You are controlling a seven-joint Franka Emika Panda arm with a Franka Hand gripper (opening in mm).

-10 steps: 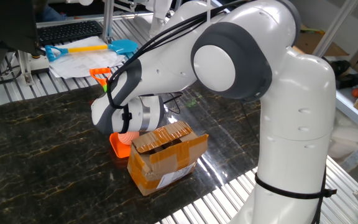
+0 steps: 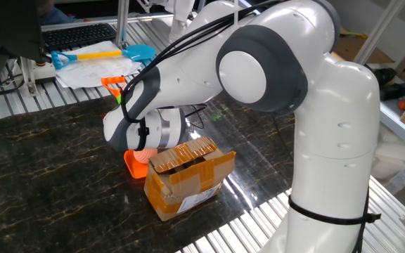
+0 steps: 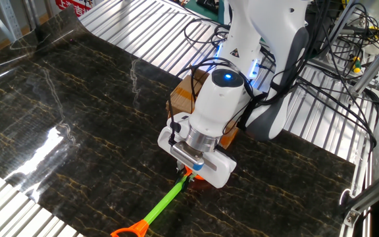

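Note:
A toy shovel has a green shaft, an orange grip and an orange scoop. In exterior view 1 a pinkish-orange ball shows at the scoop, partly covered by my arm. My gripper points down over the shovel's neck, where the shaft meets the scoop, with its fingertips close to the shaft. Whether they press on it is too small to tell. Exterior view 1 hides the fingers behind the wrist. Right beside the scoop stands a taped cardboard box, its top flaps partly open.
A blue and yellow shovel lies on white paper beyond the dark tabletop, near a keyboard. The dark tabletop is broadly clear on the left in exterior view 2. Cables hang at the right.

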